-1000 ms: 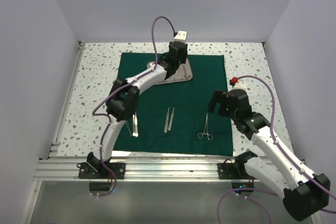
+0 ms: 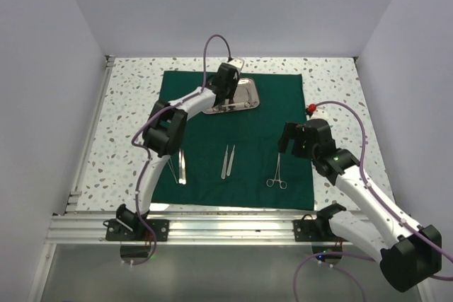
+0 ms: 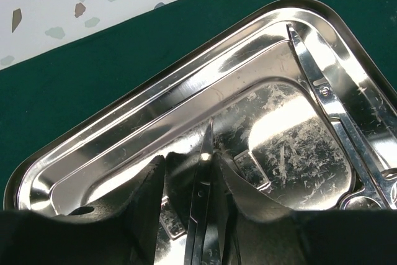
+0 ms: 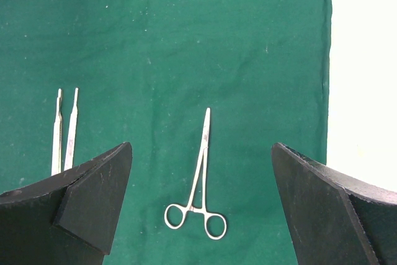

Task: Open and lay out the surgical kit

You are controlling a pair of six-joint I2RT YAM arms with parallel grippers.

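The steel tray (image 3: 291, 134) sits at the back of the green cloth (image 2: 272, 189). My left gripper is over it, fingers parted, astride a slim pointed steel instrument (image 3: 207, 150); whether they touch it is unclear. A second instrument (image 3: 328, 105) with finger rings lies at the tray's right. My right gripper is open above the cloth's right side. Below it, ringed forceps (image 4: 205, 153) lie on the cloth, with two slim tweezers (image 4: 72, 128) to their left.
Several more instruments (image 2: 182, 167) lie at the cloth's left, partly near the left arm. Speckled table (image 2: 113, 132) surrounds the cloth. The cloth between tray and tweezers is clear.
My left gripper has shifted left and lower over the tray, compared with about a second ago. The right arm has moved only very slightly; the laid-out instruments are unchanged.
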